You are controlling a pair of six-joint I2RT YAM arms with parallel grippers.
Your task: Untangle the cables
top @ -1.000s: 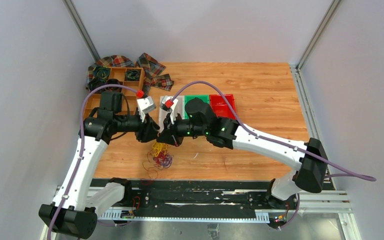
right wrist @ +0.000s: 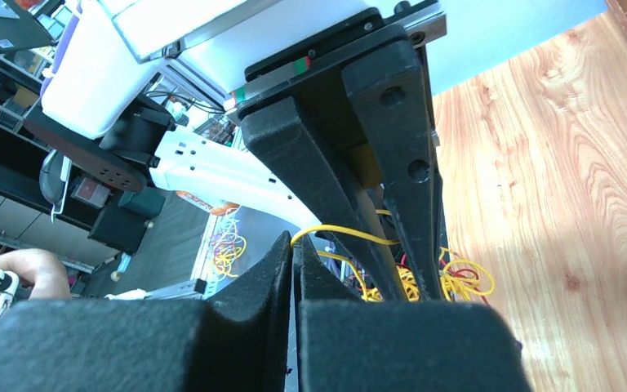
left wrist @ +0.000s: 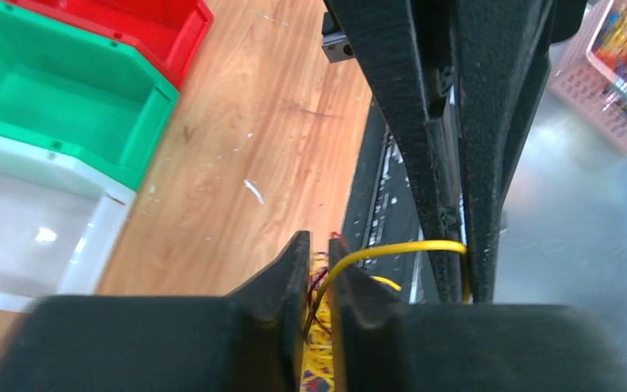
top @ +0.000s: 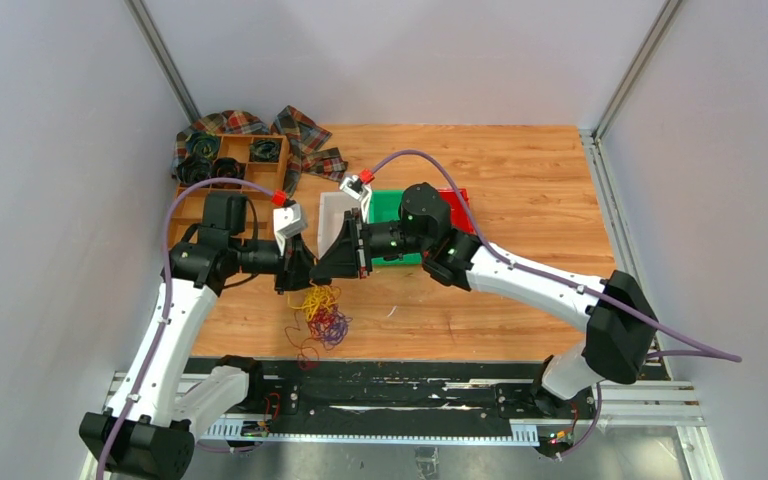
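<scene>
My two grippers meet above a tangle of yellow, red and purple cables [top: 328, 322] at the table's front middle. The right gripper is shut on a yellow cable [right wrist: 343, 230], which loops across to the fingers of my left gripper in the right wrist view. In the left wrist view the same yellow cable [left wrist: 400, 247] bends round the black fingers ahead and runs down to my left gripper; whether the left one grips it is hard to tell. More yellow strands [right wrist: 467, 278] hang below.
White [left wrist: 28, 220], green [left wrist: 65, 98] and red [left wrist: 155, 24] bins stand behind the grippers. A wooden organiser [top: 250, 140] with dark coils and plaid cloth [top: 310, 140] sit at the back left. The table's right side is clear.
The right wrist has shifted slightly right in the top view, and both grippers have moved a little. The cable bundle beneath hangs slightly differently.
</scene>
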